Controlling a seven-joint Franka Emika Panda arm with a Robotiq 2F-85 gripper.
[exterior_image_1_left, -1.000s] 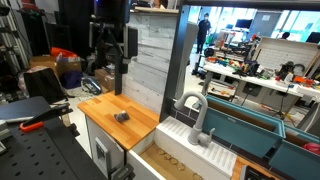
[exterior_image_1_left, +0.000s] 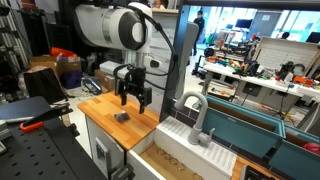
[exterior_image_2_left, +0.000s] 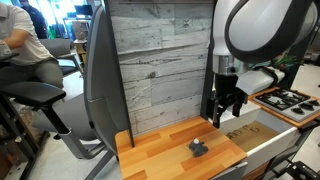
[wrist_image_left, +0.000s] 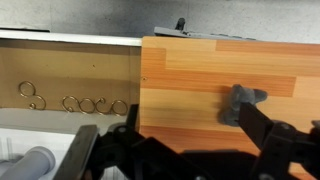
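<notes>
A small grey object (wrist_image_left: 240, 104) of irregular shape lies on the wooden top (exterior_image_2_left: 160, 162); what it is I cannot tell. My gripper (exterior_image_2_left: 234, 116) is above the wooden surface, pointing down, its fingers wide apart and nothing between them. In the wrist view the fingers (wrist_image_left: 132, 117) stand to either side of the frame, and the grey object (exterior_image_1_left: 122, 117) shows between them, ahead of their tips and right of centre. A gap remains between gripper and wood.
An open drawer (wrist_image_left: 70, 70) with several brass-coloured rings (wrist_image_left: 85, 104) adjoins the wood. A white faucet (exterior_image_1_left: 198, 112) stands beyond it in exterior view 1. A grey-white plank wall (exterior_image_2_left: 165, 70) backs the wooden top, with a tall dark post (exterior_image_2_left: 101, 80) beside it.
The arm has come down and a little to the right in exterior view 1, bringing the gripper closer to the wood. The grey object and drawer have not moved.
</notes>
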